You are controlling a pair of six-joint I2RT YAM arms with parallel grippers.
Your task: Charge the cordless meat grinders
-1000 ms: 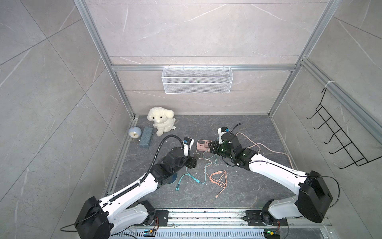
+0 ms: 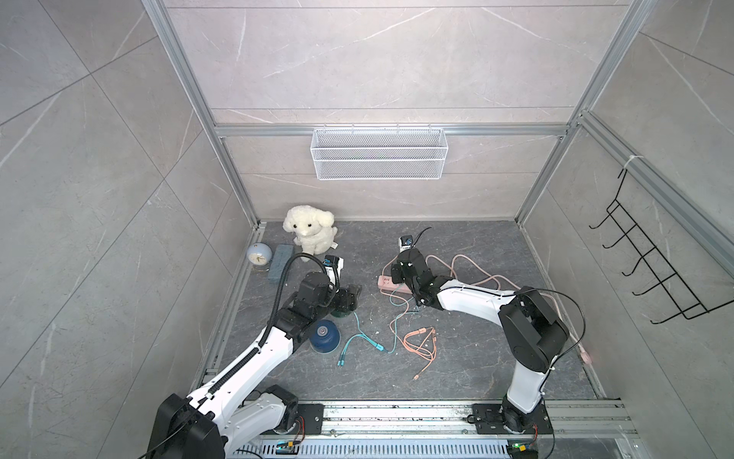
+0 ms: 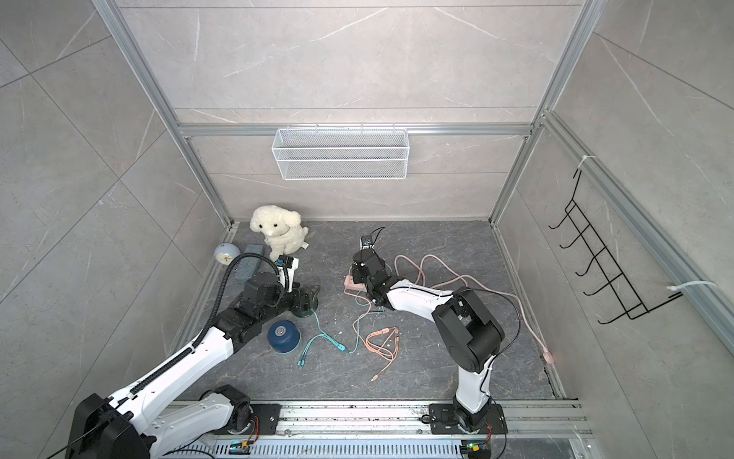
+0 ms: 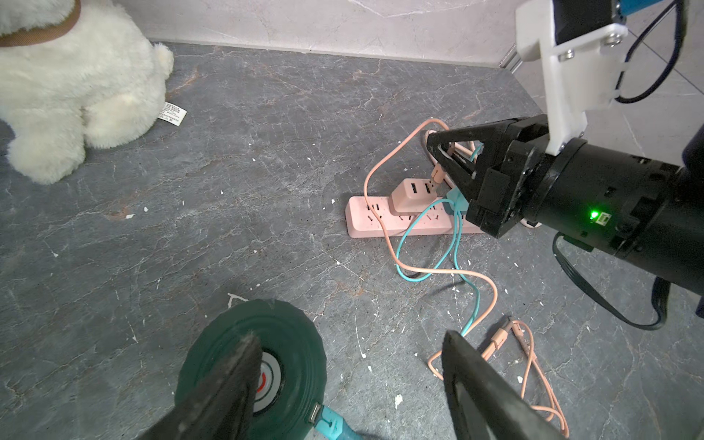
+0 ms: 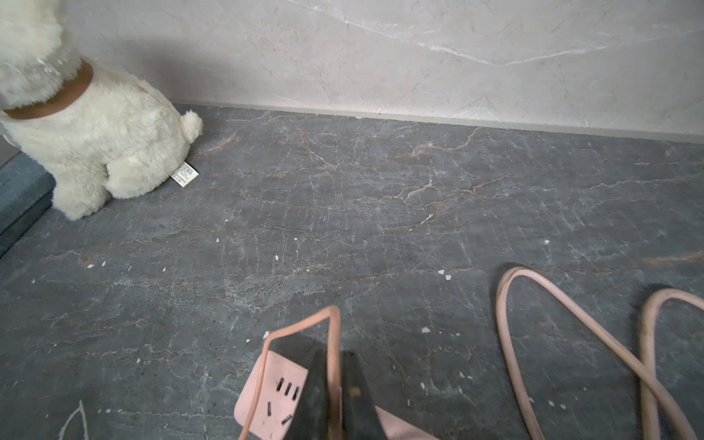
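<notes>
My right gripper is shut on an orange cable plug, held just above the pink charger block on the pink power strip; a teal plug sits at the block. My left gripper hangs open over a round green-black base, beside which lies a teal cable end. A blue round base stands nearer the front in the top views. Orange cables lie coiled at the centre front.
A white plush dog sits at back left beside a grey block and a clock. A white wire basket hangs on the back wall, black hooks on the right wall. The back middle floor is clear.
The right arm has moved back and leftward over the strip with the orange cable in its gripper. My left arm has moved left, uncovering more of the blue base.
</notes>
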